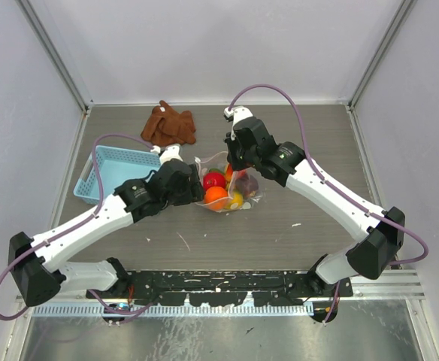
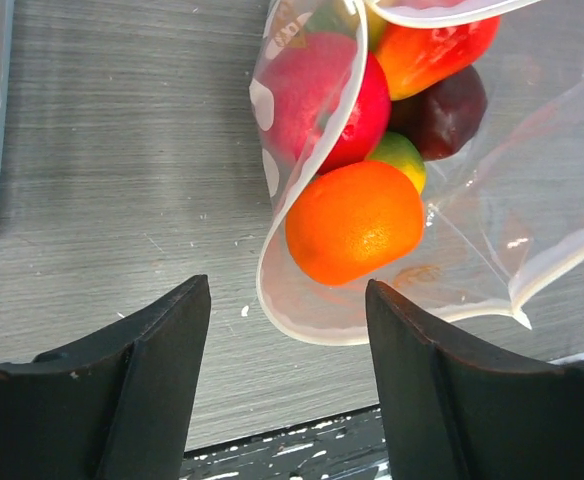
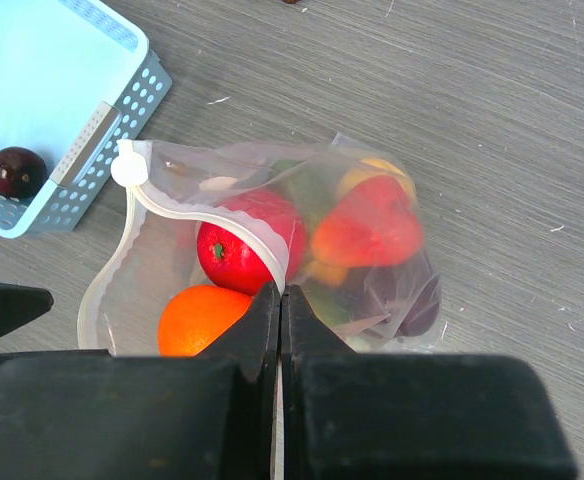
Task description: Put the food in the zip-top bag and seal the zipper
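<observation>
The clear zip top bag [image 1: 253, 197] stands mouth open at the table's middle, with food inside: a red fruit [image 3: 250, 240], an orange fruit [image 2: 354, 222], a red-orange pepper [image 3: 369, 222] and others. My right gripper is shut on the bag's white zipper rim and holds it up. In the left wrist view, my left gripper has its fingers apart, nothing gripped between them; the near bag rim [image 2: 317, 335] lies just past the fingertips. A dark round fruit [image 3: 17, 172] sits in the blue basket [image 3: 152, 90].
Behind the basket, a brown cloth-like item [image 1: 169, 124] lies at the back left. Bare table stretches right of the bag and in front of it. The left arm stands between basket and bag.
</observation>
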